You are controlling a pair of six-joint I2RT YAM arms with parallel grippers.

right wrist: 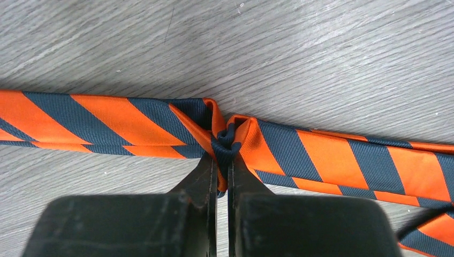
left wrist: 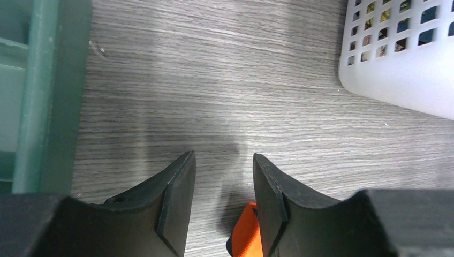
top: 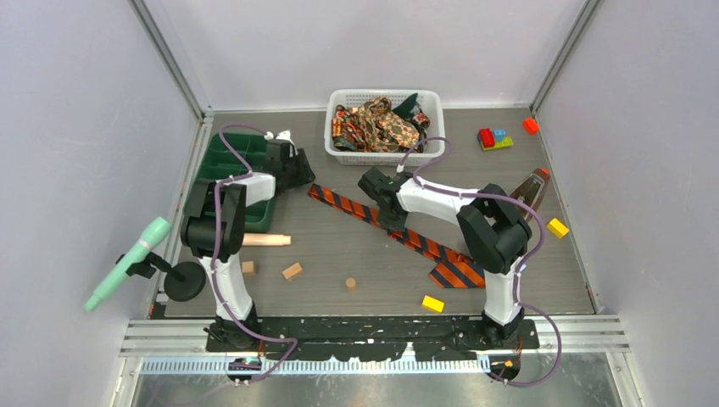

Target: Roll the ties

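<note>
An orange and navy striped tie lies diagonally across the table, its wide end folded at the lower right. My right gripper is shut on its middle; in the right wrist view the fabric bunches up between the fingers. My left gripper hovers just past the tie's upper-left end, part open, with bare table between its fingertips.
A white basket of patterned ties stands at the back. A green compartment bin is left of my left gripper. Wooden blocks, toy bricks and a shoe-like object lie around.
</note>
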